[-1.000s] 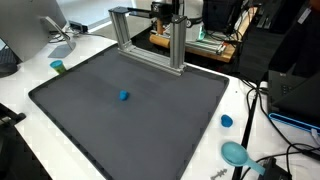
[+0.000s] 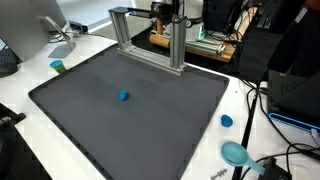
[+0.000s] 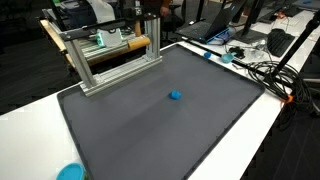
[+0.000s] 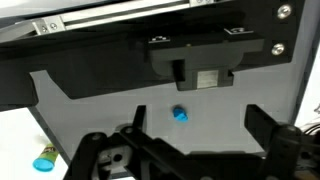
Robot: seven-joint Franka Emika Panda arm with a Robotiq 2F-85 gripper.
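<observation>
In the wrist view, my gripper is open, its two dark fingers [image 4: 262, 128] wide apart with nothing between them. A small blue object [image 4: 180, 113] shows beyond the gap, lying on the grey mat below; the same blue object [image 2: 124, 96] is alone on the mat in exterior view 1, and the blue object [image 3: 175, 95] shows in exterior view 2. Ahead of the fingers, a black structure [image 4: 110, 65] with a pale square patch fills much of the wrist view. In the exterior views the fingers cannot be made out.
A metal-legged frame [image 3: 112, 76] stands at the mat's edge. The green roll [image 2: 57, 66] stands off the mat. Across from it are a blue disc [image 2: 227, 121], a teal ladle-like object [image 2: 240, 156] and cables. Most of the grey mat [image 2: 130, 130] is bare.
</observation>
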